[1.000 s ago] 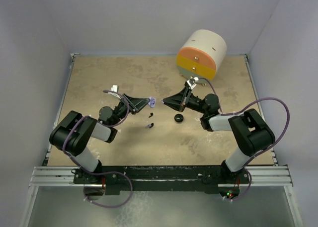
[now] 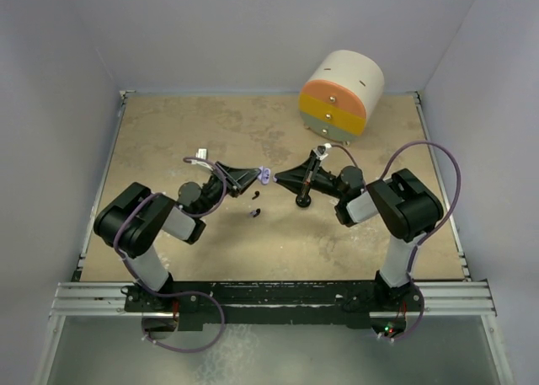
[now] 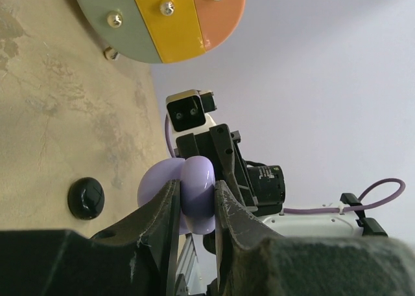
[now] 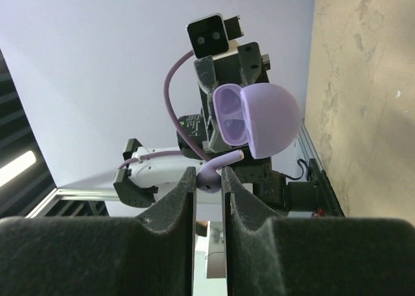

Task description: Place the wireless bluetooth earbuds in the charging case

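The lavender charging case (image 2: 264, 175) is held in my left gripper (image 2: 255, 173); in the right wrist view the open case (image 4: 269, 118) shows its two compartments facing my right gripper. My right gripper is shut on a lavender earbud (image 4: 227, 159), its stem angled up toward the case, just short of it. In the left wrist view the case (image 3: 196, 192) sits between the fingertips. Small dark pieces (image 2: 256, 213) lie on the table below the grippers.
A drum-shaped cabinet (image 2: 341, 98) with coloured drawers stands at the back right. A black round object (image 2: 304, 201) lies under my right gripper. The back left of the table is clear.
My left gripper with the case has moved slightly right and down in the top view. The right arm has shifted, its body lower and further left, with the tip nearly in place.
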